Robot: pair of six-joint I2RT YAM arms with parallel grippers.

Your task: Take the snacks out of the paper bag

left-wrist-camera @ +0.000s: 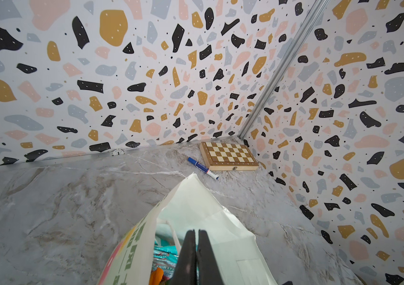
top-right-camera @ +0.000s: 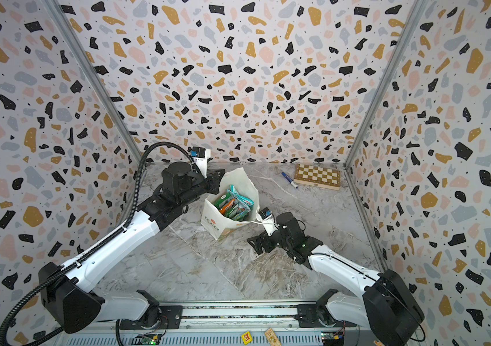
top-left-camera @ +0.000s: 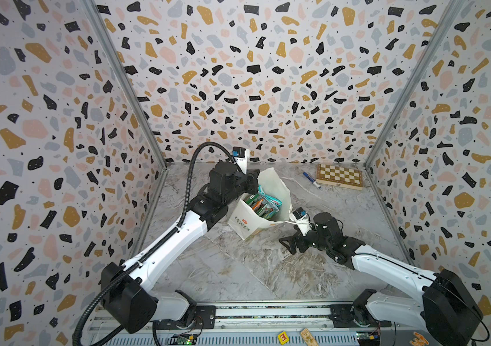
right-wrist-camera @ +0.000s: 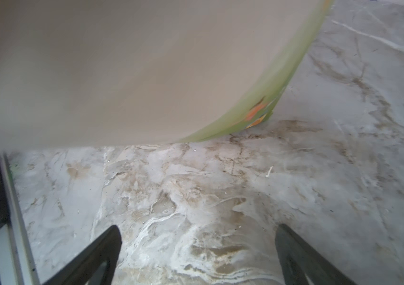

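Observation:
The white paper bag [top-left-camera: 245,223] stands on the marble table, leaning, its mouth wide open. Inside, several snack packets in green, orange and teal [top-left-camera: 265,203] show. My left gripper is shut above the bag's left rim; no snack is between its fingers, and whether they pinch paper I cannot tell. Beside the bag's front right, low over the table, my right gripper [top-left-camera: 290,246] is open and empty. Its fingers [right-wrist-camera: 98,254] stand well apart below the bag's wall [right-wrist-camera: 140,71] in the right wrist view. A pale strip stretches from the bag towards the right wrist.
A chessboard box [top-left-camera: 339,176] and a blue marker [top-left-camera: 311,180] lie at the back right. The front middle of the table is bare. Metal rails run along the front edge.

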